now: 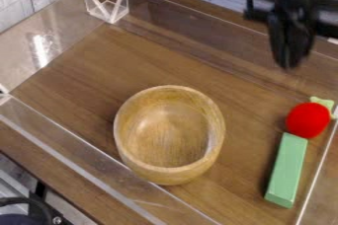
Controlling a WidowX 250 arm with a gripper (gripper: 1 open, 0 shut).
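A red ball rests at the right, by the upper end of a green block, with another small pale green piece behind it. A wooden bowl stands empty at the centre-bottom. My black gripper hangs blurred at the top right, raised above the ball. Whether it is open or holds anything is unclear.
Clear plastic walls edge the wooden tray floor. The left and back of the floor are free. A white slatted surface lies beyond the back edge.
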